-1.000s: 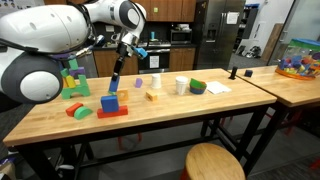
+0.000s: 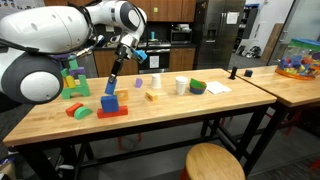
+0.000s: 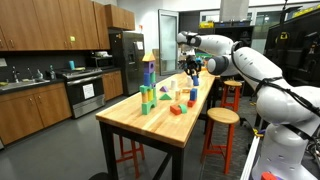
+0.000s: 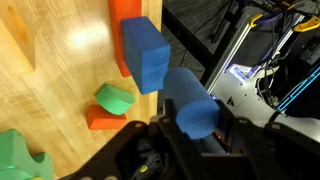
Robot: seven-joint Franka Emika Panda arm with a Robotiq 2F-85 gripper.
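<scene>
A blue cylinder is held in my gripper, whose fingers are shut on it. In the wrist view its round end faces the camera and its far end lies beside the blue block. That block rests on a long red block near the table's front edge. From exterior view 1 the cylinder stands tilted just above the blue block; whether they touch, I cannot tell.
Green and red pieces lie close by. A tower of coloured blocks stands to the left. White cups and a green bowl sit farther right. The table's right part is mostly clear.
The gripper and the cylinder have tilted slightly, with the cylinder shifting a little left in exterior view 1. The blocks on the table stay where they were.
</scene>
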